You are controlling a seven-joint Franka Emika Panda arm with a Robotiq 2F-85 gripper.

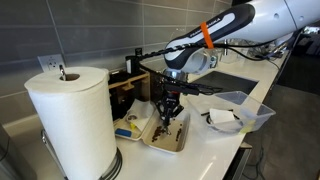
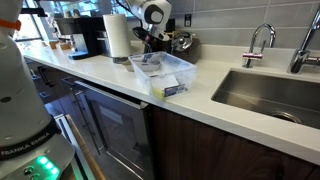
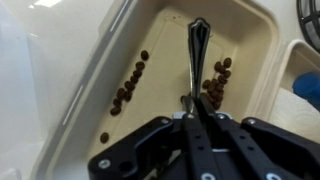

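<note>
My gripper is over a shallow beige tray on the counter, pointing down. In the wrist view, my gripper is shut on a slim, dark, shiny utensil; its exact kind is hard to tell. Dark brown beans lie on the tray floor in two groups: a loose line at the left and a cluster right of the utensil. The gripper body hides the near part of the tray.
A paper towel roll stands left of the tray. Beside the tray are a second light container with small items and a large clear bin at the right. Open counter lies in front of the bin.
</note>
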